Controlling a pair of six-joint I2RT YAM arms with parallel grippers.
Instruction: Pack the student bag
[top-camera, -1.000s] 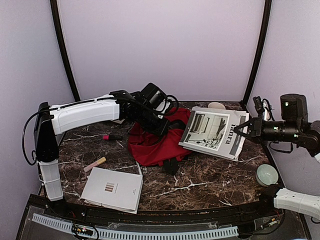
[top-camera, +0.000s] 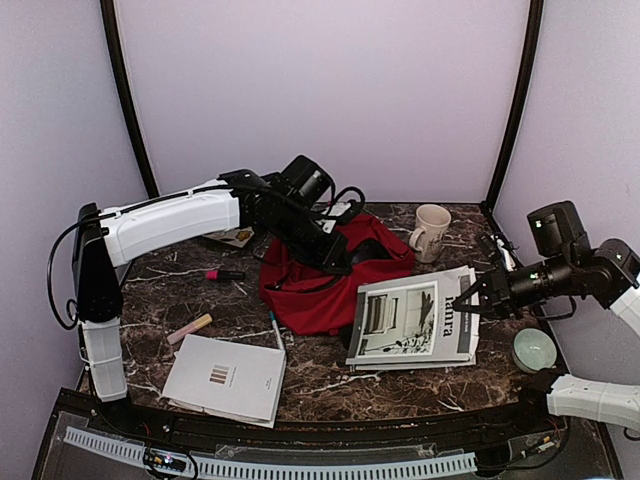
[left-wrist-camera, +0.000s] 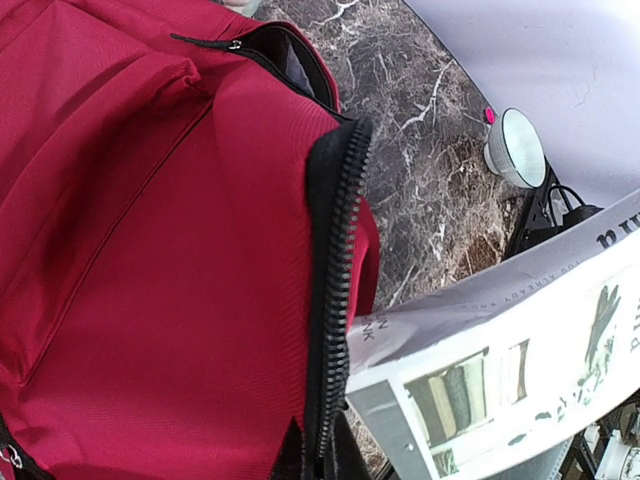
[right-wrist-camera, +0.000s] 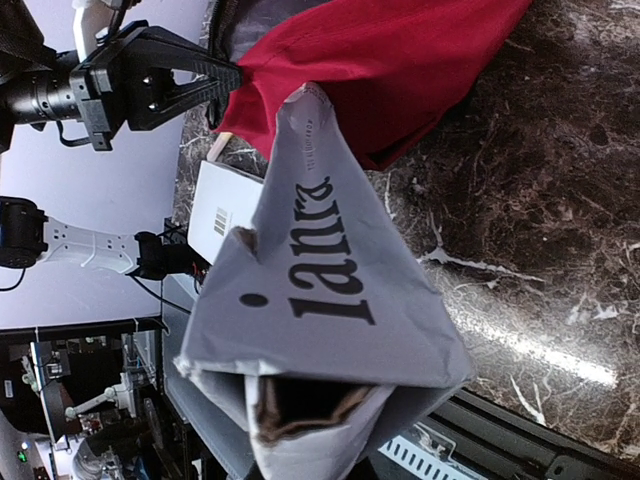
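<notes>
The red bag (top-camera: 312, 305) lies mid-table; its zipped opening edge fills much of the left wrist view. My left gripper (top-camera: 345, 265) is shut on that edge, with the black zipper (left-wrist-camera: 335, 270) running down between its fingers. At the bag's right side, a grey and white magazine (top-camera: 405, 320) is held up by its right edge in my shut right gripper (top-camera: 468, 302). The magazine's left end overlaps the bag's outside front from above; whether they touch cannot be told. From the right wrist, the bent magazine (right-wrist-camera: 325, 260) hides the right fingers.
A white notebook (top-camera: 225, 378) lies front left, with a blue pen (top-camera: 277, 330) beside it. Behind are a beige stick (top-camera: 190, 328) and a pink-and-black marker (top-camera: 225, 275). A mug (top-camera: 430, 232) stands behind the magazine; a pale bowl (top-camera: 534, 350) sits at right.
Over the second, the magazine has come toward the front of the table and slightly leftward, uncovering the mug. The left gripper and the bag's edge have shifted a little right.
</notes>
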